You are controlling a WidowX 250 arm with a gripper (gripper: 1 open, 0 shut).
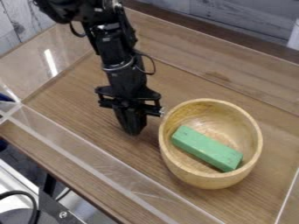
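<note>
The black robot arm hangs from the top of the camera view, its gripper (132,121) low over the wooden table, just left of a tan round bowl (236,116). Inside the bowl lies a green block (205,148). Whether the gripper's fingers are open or shut is unclear among the dark parts.
The wooden table (70,122) is bare to the left and behind the bowl. Black cables (17,206) lie at the bottom left corner. A white object (292,35) shows at the top right edge.
</note>
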